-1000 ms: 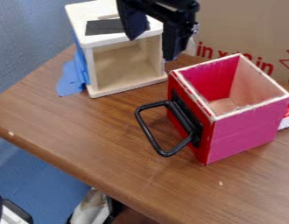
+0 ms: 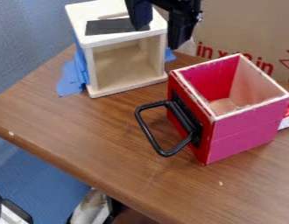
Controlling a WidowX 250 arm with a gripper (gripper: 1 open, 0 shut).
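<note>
A white open wooden cubby (image 2: 123,74) with a dark panel on top stands at the back left of the table. A pink-red box (image 2: 238,131) with a white rim and a black handle (image 2: 150,131) sits at the right. My black gripper (image 2: 165,19) hangs at the top centre above the cubby, partly out of frame; whether it is open or shut is unclear.
A blue cloth (image 2: 71,80) lies by the cubby. A cardboard box (image 2: 252,31) stands behind. The wooden table (image 2: 88,140) has clear room at the front left; its left edge drops to blue floor.
The gripper has moved slightly upward, more of it now out of the top of the frame. The box and cubby stay where they were.
</note>
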